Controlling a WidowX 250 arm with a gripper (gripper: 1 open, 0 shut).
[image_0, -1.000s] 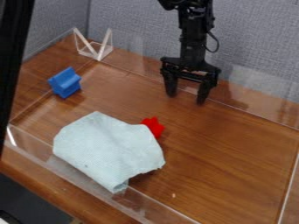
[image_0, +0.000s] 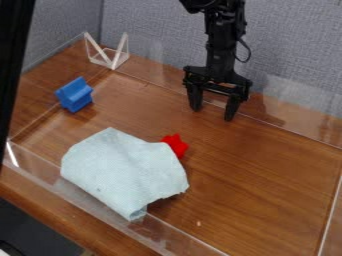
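Note:
The black gripper (image_0: 214, 96) hangs at the back centre over the wooden table, its two fingers apart with nothing seen between them. A pale cloth (image_0: 123, 172) lies in the front left, with a red object (image_0: 175, 144) beside its upper right corner, partly hidden by it. A blue block (image_0: 74, 95) sits at the left, and a white wire-like frame (image_0: 107, 52) stands at the back left corner.
Clear panels edge the table (image_0: 254, 190), with a grey wall (image_0: 301, 60) behind. The right half and the middle of the table are bare. A dark shape fills the left edge.

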